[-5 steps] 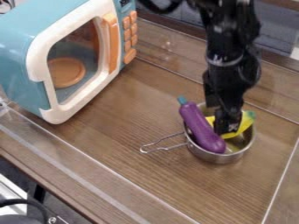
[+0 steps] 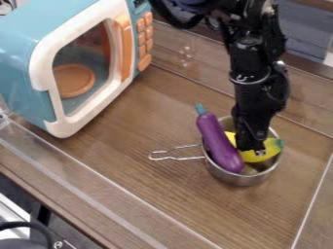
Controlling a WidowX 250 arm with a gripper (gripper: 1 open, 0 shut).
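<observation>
My black gripper [image 2: 254,136] reaches down into a small steel pot [image 2: 240,177] with a wire handle, its tip at a yellow item [image 2: 267,154] with a green end. A purple toy eggplant [image 2: 217,141] leans inside the pot on the left. The fingertips are partly hidden among these, so whether anything is between them cannot be seen.
A light blue toy microwave [image 2: 39,49] with an open front and orange buttons fills the upper left. The wooden counter [image 2: 117,165] is clear in front and left of the pot. A black cable lies at the lower left.
My gripper has come down into the pot since a second ago. The yellow item and the eggplant have shifted slightly.
</observation>
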